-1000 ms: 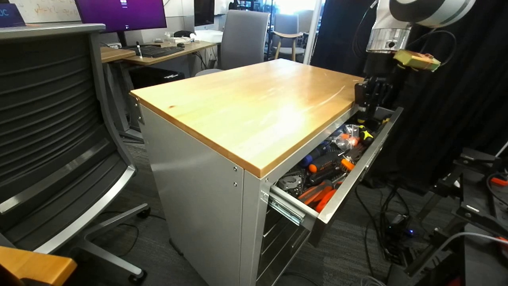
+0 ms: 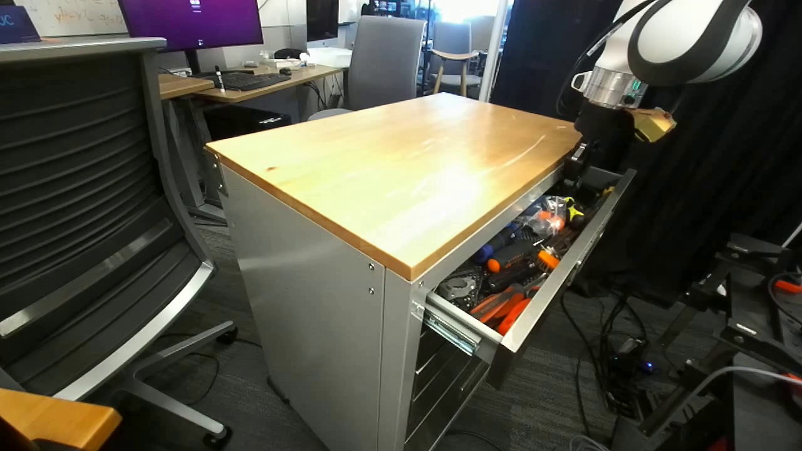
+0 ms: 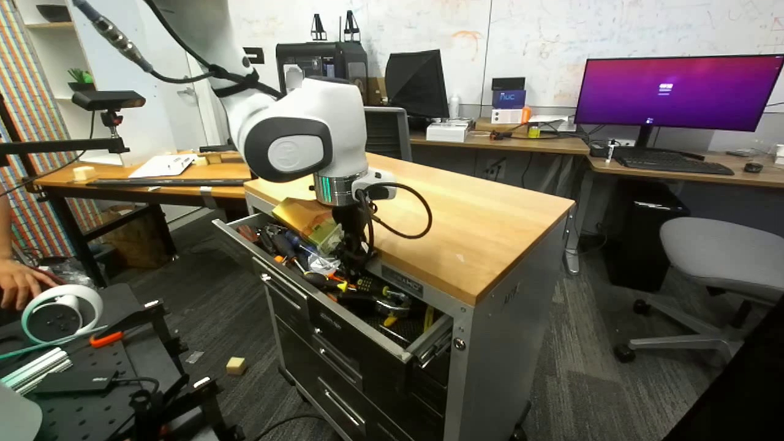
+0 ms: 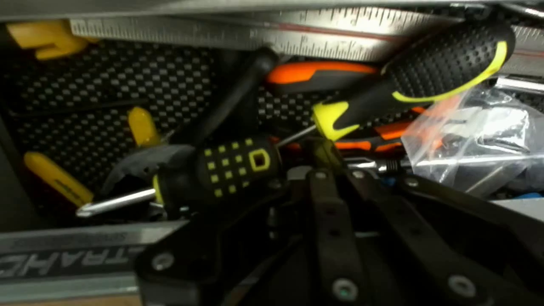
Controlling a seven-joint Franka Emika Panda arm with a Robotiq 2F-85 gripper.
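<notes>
Tools fill the open top drawer [image 2: 507, 347] of a wood-topped cabinet. In the wrist view my gripper points down into it, with its fingers [image 4: 329, 204] close together; it is shut, and I see nothing held between them. Just beyond the fingertips is a black-and-yellow screwdriver [image 4: 433, 66], its shaft running down to the left. A stubby screwdriver with a dotted black handle [image 4: 232, 165] lies left of the fingers. In exterior view 2, the gripper [image 3: 354, 268] is low over the drawer, close to the tabletop's edge; its tips are hard to make out.
Metal rulers [image 4: 326, 38] lie along one side of the drawer, and a clear plastic bag [image 4: 479, 137] is right of the gripper. The cabinet's wooden top [image 2: 391, 165] is bare. A cart with equipment [image 3: 95, 345] stands before the cabinet.
The wrist has turned and tilted, and the gripper is a little lower and farther left in exterior view 1. The yellow-marked screwdriver in the drawer looks slightly shifted.
</notes>
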